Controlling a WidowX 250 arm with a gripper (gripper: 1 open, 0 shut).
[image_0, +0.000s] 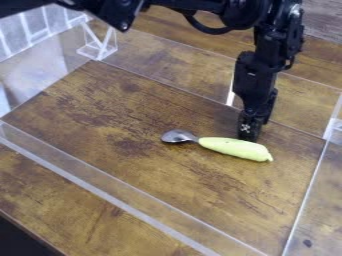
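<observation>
My black gripper (251, 122) points down at the wooden floor of the clear-walled area, just behind a pale yellow-green elongated object (235, 148). Its fingers are small and dark in this view, so their spread is hard to see. A metal spoon head (178, 136) lies at the left end of the yellow-green object, on the wood.
Clear plastic walls border the wooden surface (107, 150) at left, back and right. A white rack-like piece (96, 42) stands at the back left. The left and front of the surface are clear.
</observation>
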